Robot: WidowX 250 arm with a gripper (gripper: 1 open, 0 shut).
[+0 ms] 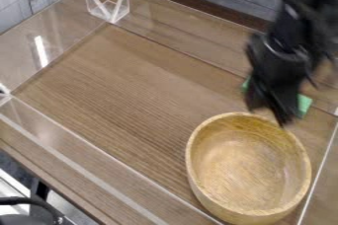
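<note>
The dark, blurred gripper [267, 99] hangs on the right side of the camera view, just above the back rim of a light wooden bowl [248, 170]. A green object [302, 105] lies on the table behind it, mostly hidden by the gripper. The blur hides the fingertips and whatever lies between them.
The wooden table [113, 101] is largely bare on the left and in the middle. A clear plastic holder [109, 4] stands near the back left corner. A wall runs along the back.
</note>
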